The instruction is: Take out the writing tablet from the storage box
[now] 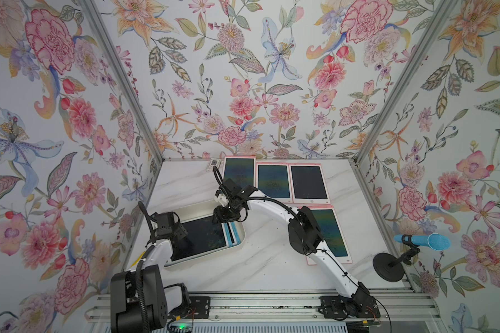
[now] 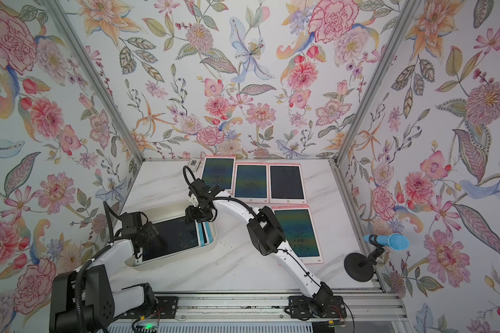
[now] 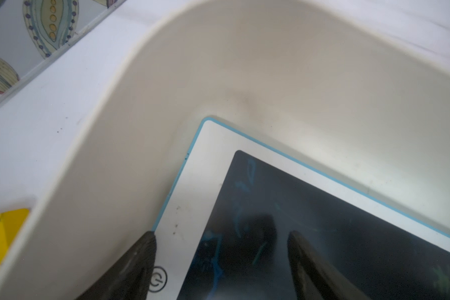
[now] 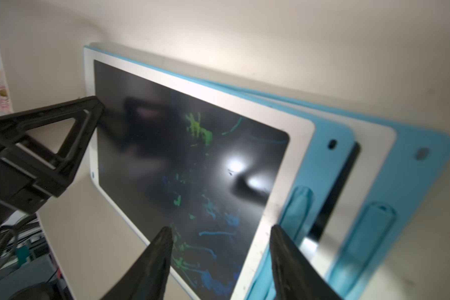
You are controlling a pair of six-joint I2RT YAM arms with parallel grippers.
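Observation:
The cream storage box (image 1: 205, 255) stands at the table's left front. Inside lies a writing tablet (image 4: 185, 165) with a dark screen and a white-and-blue frame; a second tablet (image 4: 400, 172) shows partly beneath it. My left gripper is open over the box's left end, one finger near the power button and the other over the screen. Over the tablet's right end, my right gripper holds its fingers apart, one over the screen and the other over the blue stylus strip. Nothing is visibly clamped in either gripper.
Pink-framed tablets (image 1: 310, 183) lie along the back, and another (image 1: 339, 238) lies partly behind the right arm. A blue object on a black stand (image 1: 388, 266) is at the right. Something yellow (image 3: 5, 240) sits just outside the box's left wall. The middle front is clear.

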